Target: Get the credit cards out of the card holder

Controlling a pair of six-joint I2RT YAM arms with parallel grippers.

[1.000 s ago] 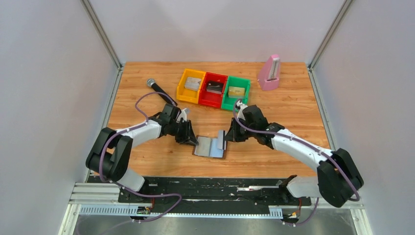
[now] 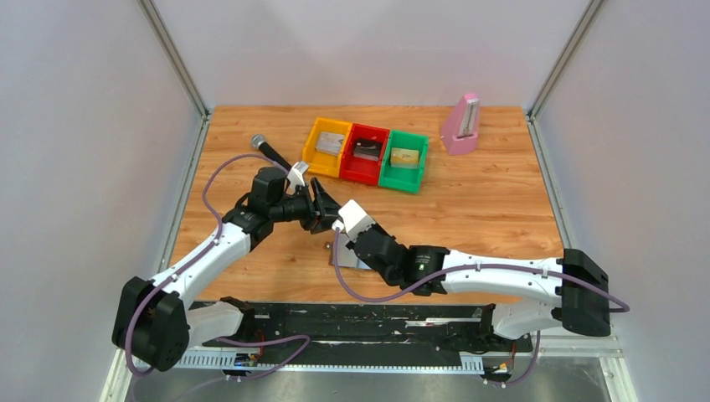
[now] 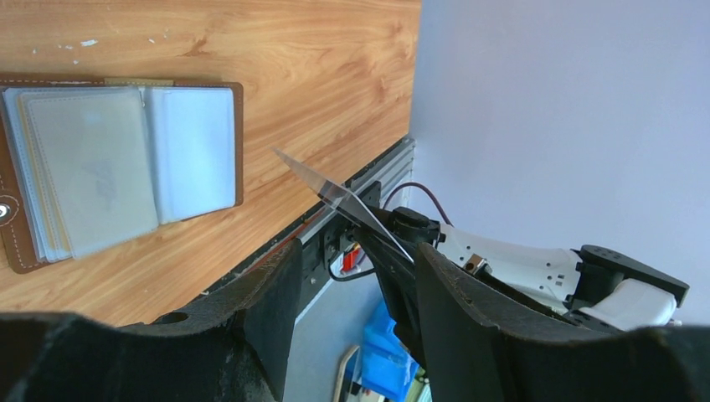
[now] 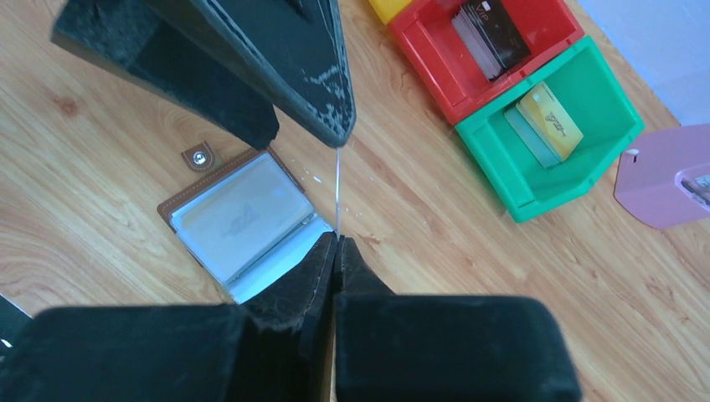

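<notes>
The card holder lies open on the table with clear sleeves showing; it is also in the right wrist view. My right gripper is shut on a thin card, seen edge-on there and as a translucent sheet in the left wrist view. My left gripper stands open, raised above the holder and facing the card, its fingertips close to it. In the top view the two grippers meet over the holder, which they mostly hide.
Yellow, red and green bins with cards stand at the back. A pink object stands back right, a microphone lies at the left. Table to the right is clear.
Both arms have risen from the holder and drawn together over it; my right gripper has moved left with the card, toward the open left gripper.
</notes>
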